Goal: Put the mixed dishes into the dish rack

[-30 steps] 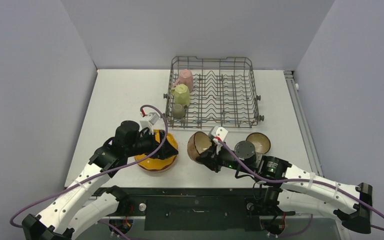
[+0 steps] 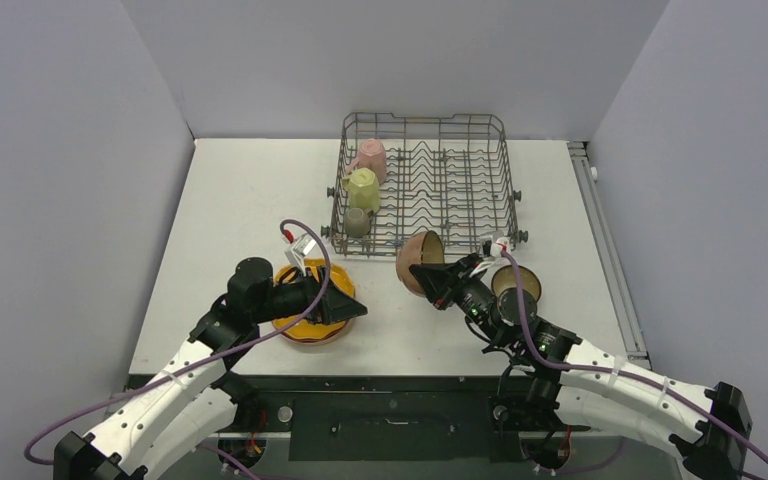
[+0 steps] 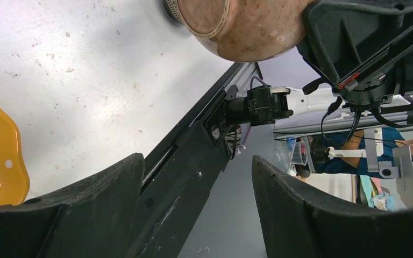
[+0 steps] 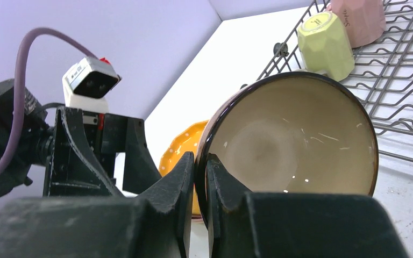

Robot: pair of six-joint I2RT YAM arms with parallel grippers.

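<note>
A brown bowl (image 2: 412,262) hangs tilted on its side in front of the rack. My right gripper is shut on its rim, and the bowl's tan inside (image 4: 296,140) fills the middle of the right wrist view. My left gripper stands open over the stacked yellow-orange plates (image 2: 312,330), with nothing between its fingers. The wire dish rack (image 2: 460,252) holds a pink mug (image 2: 372,158), a green mug (image 2: 363,188) and a small grey cup (image 2: 357,222) along its left side. A second brown bowl (image 2: 530,284) sits on the table at right, partly covered by my right arm.
The rack's middle and right wire rows are empty. White tabletop (image 2: 250,190) lies clear left of the rack. A metal rail (image 2: 605,250) runs along the right wall, and a dark edge (image 2: 390,384) bounds the table's front.
The right gripper has carried the bowl up, toward the rack and a little rightward, turning it further onto its side. My left arm has shifted slightly right. The rack's contents have stayed put.
</note>
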